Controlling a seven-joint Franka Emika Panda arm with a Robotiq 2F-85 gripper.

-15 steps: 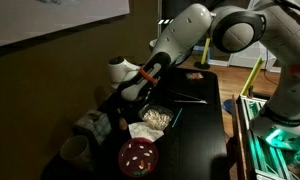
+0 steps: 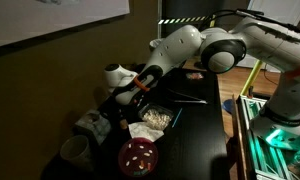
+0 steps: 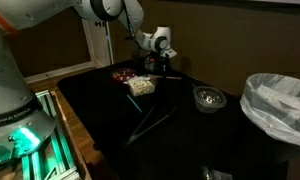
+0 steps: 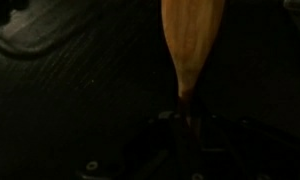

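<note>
In the wrist view, a wooden utensil (image 4: 190, 42) with a broad end narrows down to the dark fingers at the bottom of the picture. My gripper is shut on its narrow part, though the fingertips are very dark. Exterior view 1 has the gripper (image 2: 126, 107) low at the back of the black table, beyond the clear container (image 2: 156, 117) of pale pieces. Seen from exterior view 2, the gripper (image 3: 154, 64) is near the far edge, close to the red dish (image 3: 123, 74). Whether the utensil touches the table cannot be told.
A white packet (image 2: 145, 131) and the red dish (image 2: 138, 158) with small bits stand nearby. A teal pen (image 3: 134, 102) lies on the table. To the right are a metal bowl (image 3: 209, 98) and a white-lined bin (image 3: 280, 105). Much of the front table is clear.
The arm's elbow has come lower over the last second, and the wrist has shifted slightly. The dishes and packet have stayed where they were.
</note>
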